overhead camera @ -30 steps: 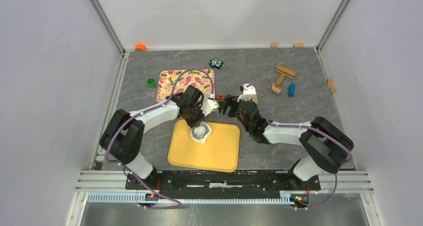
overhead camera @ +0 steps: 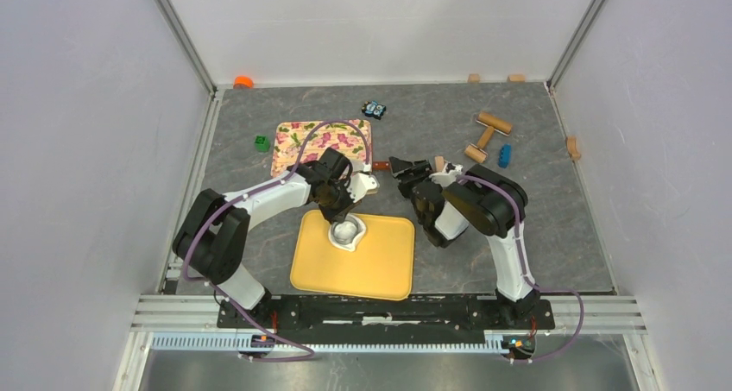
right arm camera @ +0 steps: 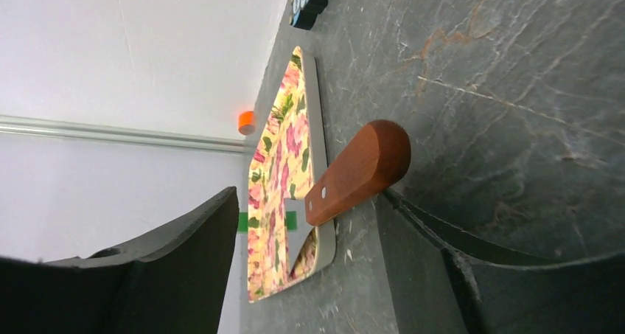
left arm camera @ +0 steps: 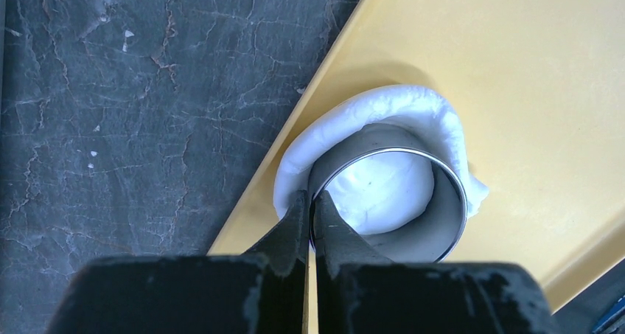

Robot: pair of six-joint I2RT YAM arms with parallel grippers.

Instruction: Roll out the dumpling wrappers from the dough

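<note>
On the yellow tray point(overhead camera: 352, 267) lies white dough point(left arm camera: 368, 100) with a steel ring cutter point(left arm camera: 435, 223) pressed inside it. My left gripper is shut on the cutter's near rim. My right gripper point(overhead camera: 399, 170) hangs part open near a wooden knife handle point(right arm camera: 355, 173), which in the right wrist view appears between and beyond its fingertips. The knife's blade point(right arm camera: 295, 231) lies on the floral board point(right arm camera: 274, 164).
A double-ended roller point(overhead camera: 486, 136) and blue object point(overhead camera: 505, 155) lie at the right. A dark gadget point(overhead camera: 374, 110), green cube point(overhead camera: 261, 143) and orange item point(overhead camera: 242, 82) stand toward the back.
My right arm has folded and turned, bringing its gripper round to face the knife handle from the right. My left arm and the cutter show no visible movement.
</note>
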